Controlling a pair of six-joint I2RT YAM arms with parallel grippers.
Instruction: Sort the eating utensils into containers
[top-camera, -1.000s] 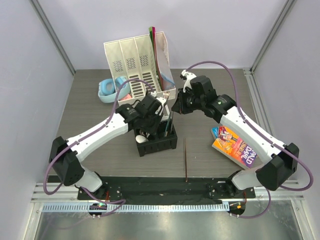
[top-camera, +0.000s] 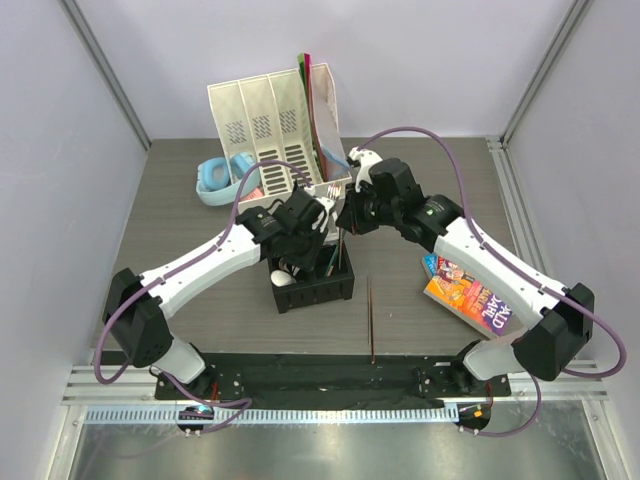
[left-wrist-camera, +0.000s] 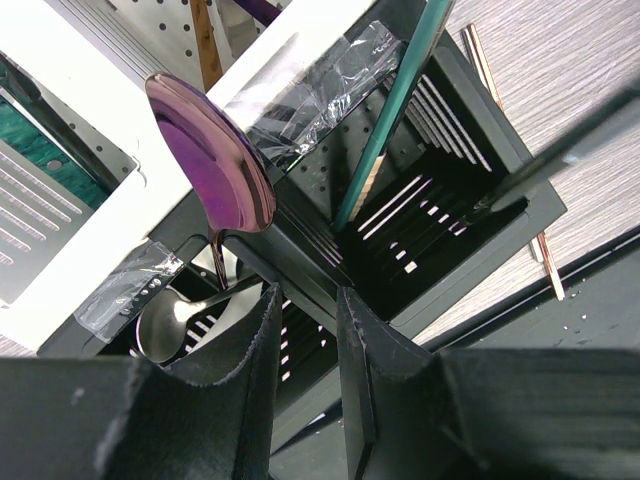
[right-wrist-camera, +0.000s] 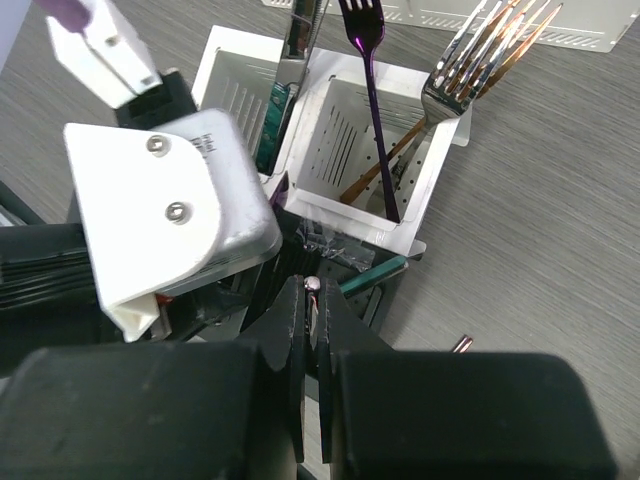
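Over the black divided container (top-camera: 315, 292) my left gripper is open, its fingers apart with nothing between them. A purple spoon (left-wrist-camera: 210, 165) and a silver spoon (left-wrist-camera: 162, 328) stand in one of its compartments. The other compartment holds a teal stick (left-wrist-camera: 400, 110). My right gripper is shut on a thin chopstick, whose rounded end (right-wrist-camera: 312, 284) shows between the fingertips. Below it the chopstick (top-camera: 340, 245) hangs down to the same compartment as the teal stick; whether it touches the bottom I cannot tell. Two more chopsticks (top-camera: 370, 320) lie on the table.
Behind the black container a white container (right-wrist-camera: 425, 200) holds a purple fork (right-wrist-camera: 366, 35), silver forks (right-wrist-camera: 450, 100) and knives. Blue headphones (top-camera: 215, 195) and an upright white rack (top-camera: 260, 110) stand farther back. Books (top-camera: 470, 295) lie at the right.
My right gripper has moved a little to the left with the chopstick, closer over the black container's right compartment. The left arm has hardly moved.
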